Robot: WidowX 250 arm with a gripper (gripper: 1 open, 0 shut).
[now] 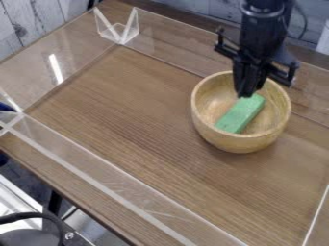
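My gripper (240,79) hangs at the upper right of the camera view, above the back rim of a round wooden bowl (265,136). Its fingers are dark and close together, with nothing visible between them. A green oblong block (240,115) lies inside the bowl, in its middle and tilted diagonally.
A small clear plastic V-shaped piece (117,27) stands at the back left. The wooden table (110,130) is mostly clear on the left and front. A dark cable or object (29,219) sits at the bottom-left corner.
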